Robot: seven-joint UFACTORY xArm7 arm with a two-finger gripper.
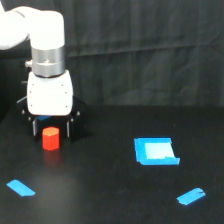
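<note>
A small red block (51, 139) sits on the black table at the left. Above it the white arm reaches straight down, its gripper (52, 130) open. One dark finger shows to each side of the block's upper part, with a gap between finger and block. Whether the fingers stand level with the block or a little behind it, I cannot tell.
A blue tray with a white inside (140, 147) lies right of centre. Flat blue pieces lie at the front left (20, 188) and front right (190, 197). Another bit of blue (42, 117) shows behind the gripper. The middle front of the table is clear.
</note>
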